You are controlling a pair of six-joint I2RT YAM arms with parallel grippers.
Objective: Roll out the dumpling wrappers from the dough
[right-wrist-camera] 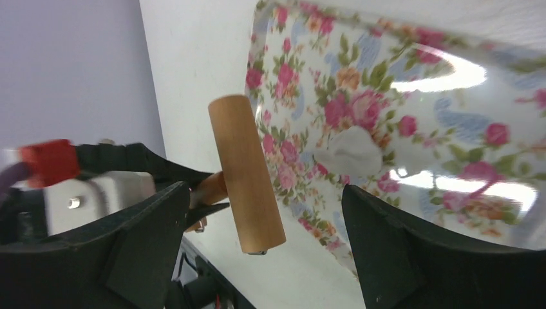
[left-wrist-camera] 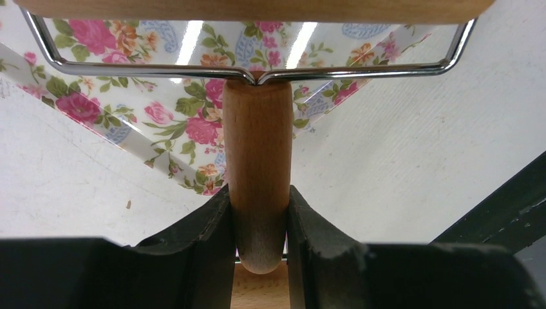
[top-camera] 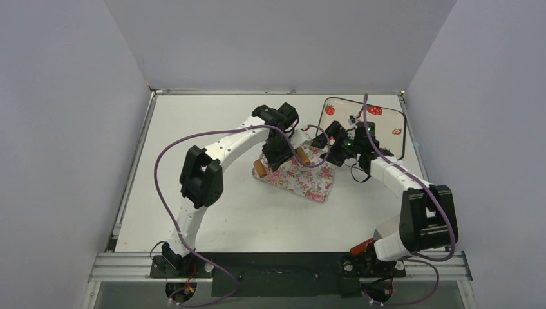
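My left gripper is on the wooden handle (left-wrist-camera: 257,148) of a metal-framed roller, fingertips against both sides, above the floral mat (top-camera: 302,187). In the right wrist view a wooden roller (right-wrist-camera: 244,174) stands out beside the left gripper's dark body. A pale, flattened piece of dough (right-wrist-camera: 348,151) lies on the mat. My right gripper is open, to the right of the left one over the mat's right side, with the roller visible beyond its fingers.
A tray with strawberry prints (top-camera: 386,116) lies at the back right, partly under the right arm. An orange object (top-camera: 360,246) and a grey block (top-camera: 389,228) sit at the front right edge. The table's left side is clear.
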